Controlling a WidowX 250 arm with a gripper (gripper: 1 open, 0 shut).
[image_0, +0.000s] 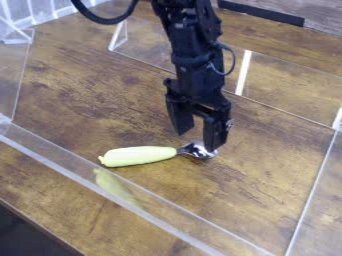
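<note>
A utensil with a long pale yellow-green handle and a metal head lies on the wooden table, angled from lower left to centre right. My black gripper hangs just above the metal head, fingers pointing down and spread apart, with nothing seen between them. Whether a fingertip touches the metal is unclear.
Clear plastic walls border the wooden surface at the left, front, right and back. The table is otherwise bare around the utensil, with free room to the left and right of the arm.
</note>
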